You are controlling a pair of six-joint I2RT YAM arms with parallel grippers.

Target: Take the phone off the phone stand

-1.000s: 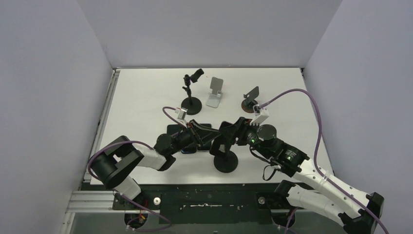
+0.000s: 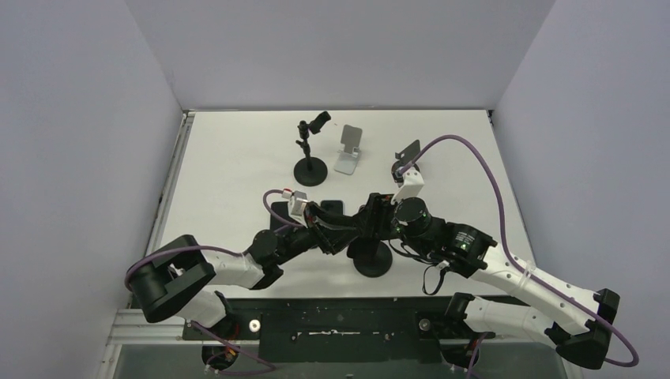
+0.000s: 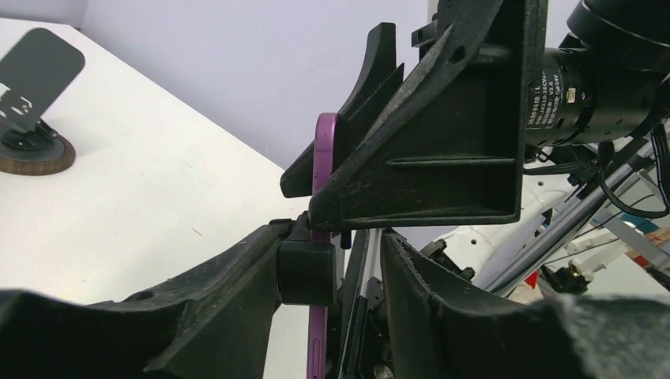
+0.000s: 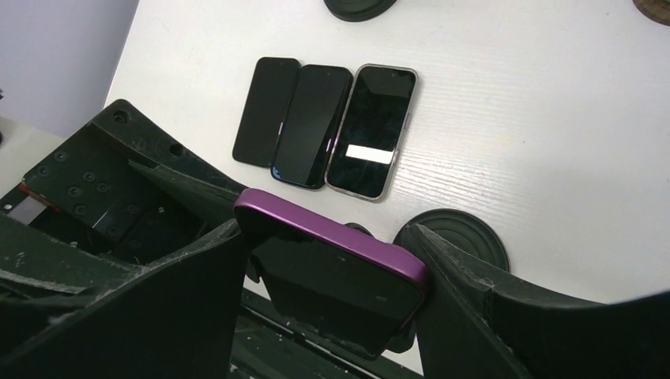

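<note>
A purple-edged phone (image 4: 332, 276) is held up on a black stand with a round base (image 2: 371, 263). My right gripper (image 2: 378, 215) is at the phone, its fingers on either side of the short top edge in the right wrist view. My left gripper (image 2: 332, 229) meets it from the left, its fingers around the black clamp block (image 3: 306, 272) and phone edge in the left wrist view. Whether either gripper has closed firmly is unclear.
Three phones (image 4: 371, 130) lie flat behind the stand. A black stand (image 2: 310, 170), a silver stand (image 2: 349, 150) and a small stand (image 2: 407, 162) stand at the back. The table's sides are fairly clear.
Both arms have shifted slightly; my right wrist now sits more upright over the black stand, and my left arm sits a little lower.
</note>
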